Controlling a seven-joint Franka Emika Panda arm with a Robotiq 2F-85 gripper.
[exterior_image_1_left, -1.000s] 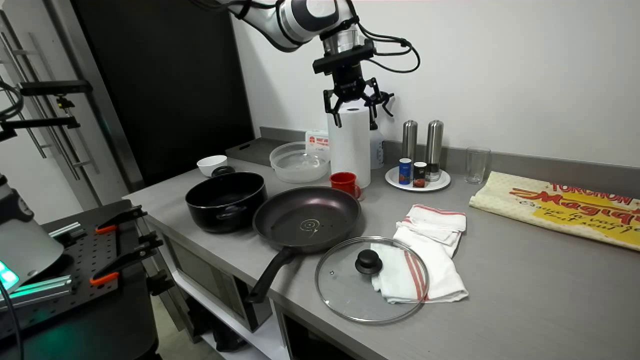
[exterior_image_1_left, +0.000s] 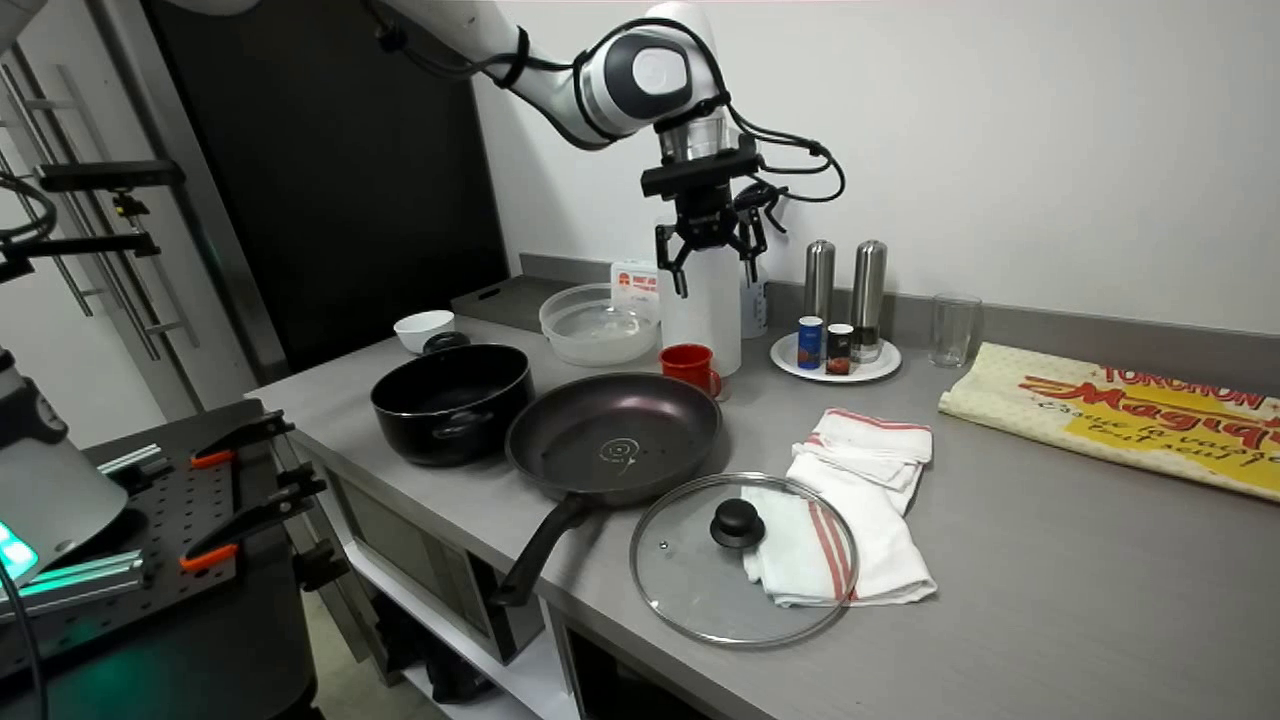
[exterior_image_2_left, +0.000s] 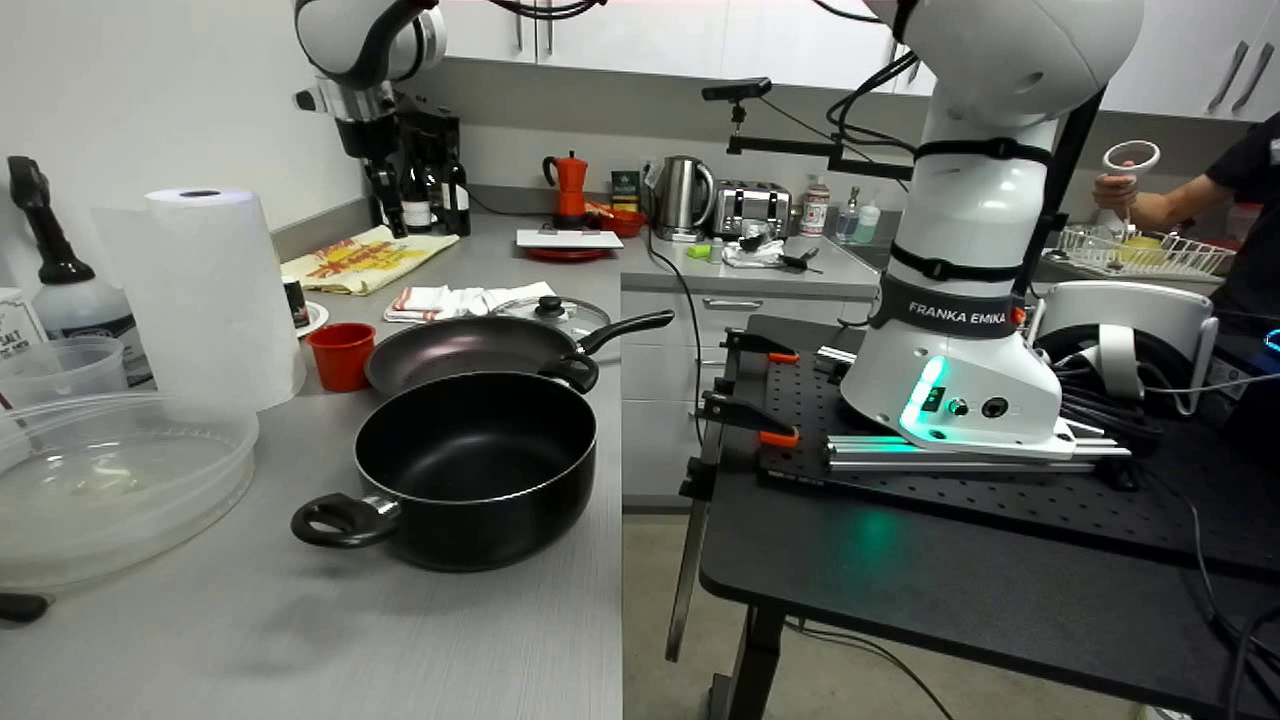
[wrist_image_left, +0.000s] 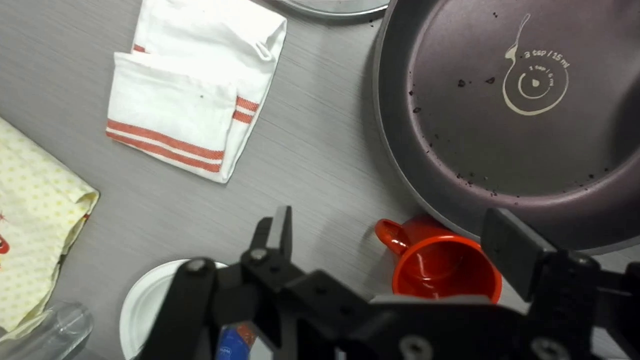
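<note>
My gripper (exterior_image_1_left: 717, 282) hangs open in the air above the red mug (exterior_image_1_left: 687, 364), nothing between its fingers. Looking down in the wrist view, the mug (wrist_image_left: 447, 267) appears between the spread fingers, nearer the right one, with its handle toward the upper left. Its lower edge is partly hidden by the gripper body. Right beside the mug lies the dark frying pan (exterior_image_1_left: 618, 438), empty, its handle reaching over the counter's front edge. A glass lid (exterior_image_1_left: 702, 576) with a black knob rests partly on a white, red-striped towel (exterior_image_1_left: 882, 528).
A paper towel roll (exterior_image_1_left: 699, 318) stands close behind the mug. The white plate (exterior_image_1_left: 828, 374) carries two small shakers and two steel mills (exterior_image_1_left: 867, 300). A black pot (exterior_image_1_left: 450, 408) is left of the pan. Open counter lies at the front right.
The arm and gripper have come down, shifting slightly right in exterior view 1. The gripper was open before too, and the objects on the counter stayed put.
</note>
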